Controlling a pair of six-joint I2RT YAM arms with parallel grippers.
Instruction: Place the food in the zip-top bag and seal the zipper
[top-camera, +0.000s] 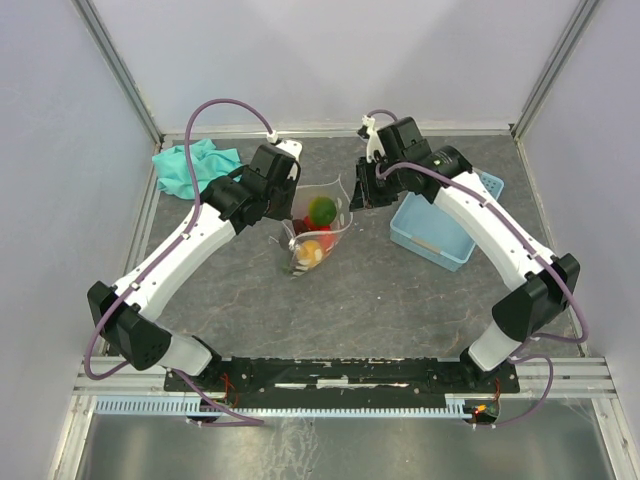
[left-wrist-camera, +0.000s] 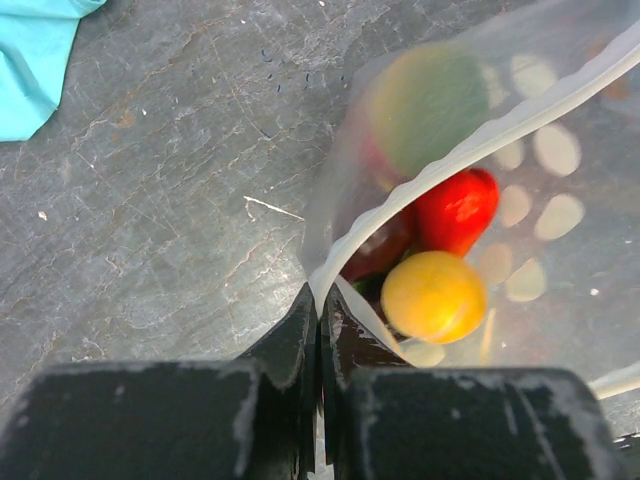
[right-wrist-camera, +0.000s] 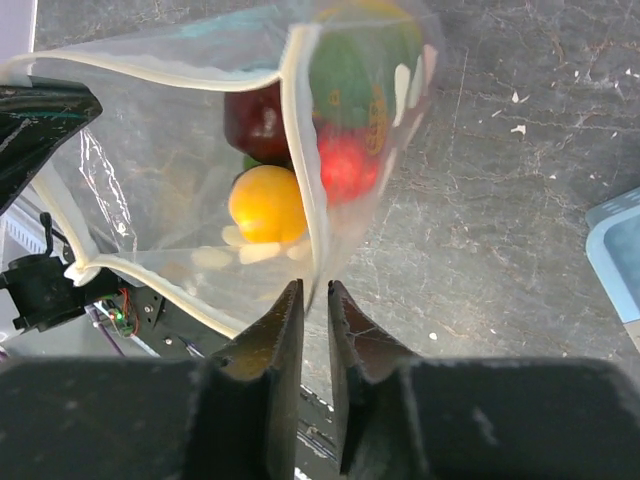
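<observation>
The clear zip top bag (top-camera: 297, 205) hangs with its mouth spread, food inside it. Through the plastic show a green item (top-camera: 322, 210), a red pepper-like piece (left-wrist-camera: 455, 212), a round yellow-orange item (left-wrist-camera: 434, 296) and a dark red one (right-wrist-camera: 257, 122). My left gripper is shut on the bag's rim at its left corner. On the other side, my right gripper is open a little; the bag's right corner edge (right-wrist-camera: 307, 185) runs down to its fingertips. Whether it touches them I cannot tell.
A blue basket (top-camera: 432, 250) stands to the right, partly beneath my right arm. Turquoise cloth (top-camera: 195, 168) lies at the back left. The grey table (top-camera: 300, 325) is clear in front of the bag.
</observation>
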